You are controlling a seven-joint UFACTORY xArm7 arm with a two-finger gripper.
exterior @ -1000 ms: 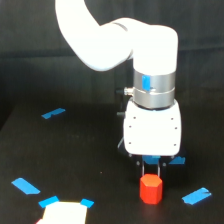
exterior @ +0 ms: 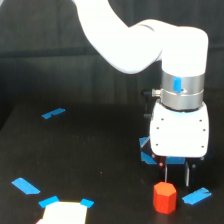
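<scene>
My white arm comes down from the top of the camera view to the gripper [exterior: 175,174] at the right, whose dark fingers stand apart above and just behind a red hexagonal block [exterior: 164,198]. Nothing shows between the fingers. The block sits on the dark table.
A pale object [exterior: 62,214] lies at the lower left, cut off by the frame. Blue tape strips, such as one [exterior: 25,185] at the left and one [exterior: 197,195] at the right, mark the table. The middle and left of the table are otherwise clear.
The gripper has moved to the right. The red block now sits a little to the right and lower in view.
</scene>
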